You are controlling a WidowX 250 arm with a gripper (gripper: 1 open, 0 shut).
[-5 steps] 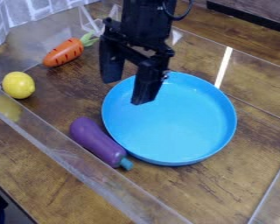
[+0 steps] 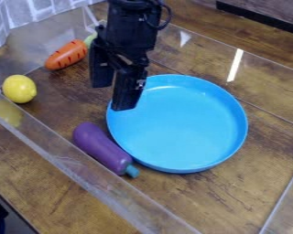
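Note:
The black gripper (image 2: 117, 80) hangs open over the wooden surface at the upper left edge of a blue plate (image 2: 176, 123). A purple toy eggplant (image 2: 103, 149) lies beside the plate at its lower left, below the gripper. A yellow lemon (image 2: 19, 89) sits at the left, and an orange carrot (image 2: 67, 55) lies at the upper left, partly behind the arm.
A clear plastic wall (image 2: 45, 142) runs along the left and front. The wooden surface (image 2: 234, 201) is bare at the right and lower right.
The gripper has moved left, away from over the plate's middle toward its left edge. The plate, eggplant, lemon and carrot have not visibly moved.

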